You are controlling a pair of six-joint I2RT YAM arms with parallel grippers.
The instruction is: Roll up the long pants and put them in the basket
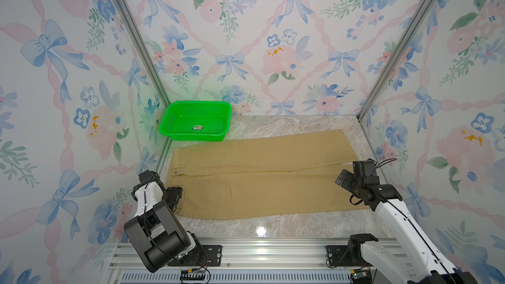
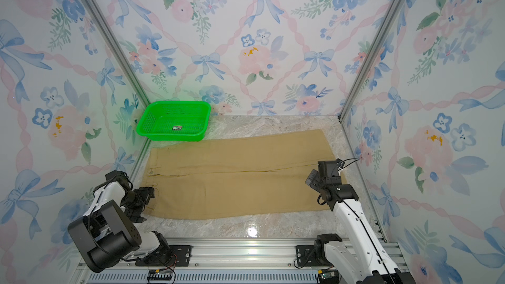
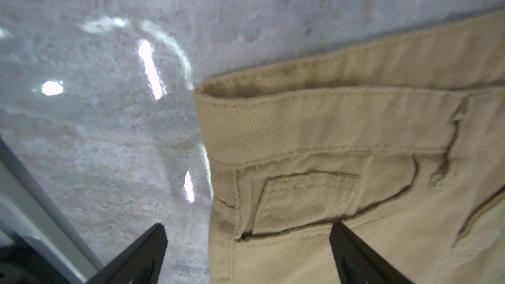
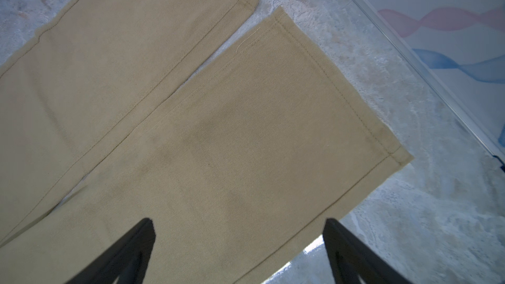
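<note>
Tan long pants lie flat across the table, legs stretching to the right, waist at the left. My left gripper is open over the waist corner; the left wrist view shows the waistband and a pocket between and beyond its fingers, with nothing held. My right gripper hangs open above the leg ends at the right; the right wrist view shows both hems, with nothing between the fingers.
A green basket stands at the back left. Bare marble table shows along the front and back. Patterned walls enclose the left, back and right sides.
</note>
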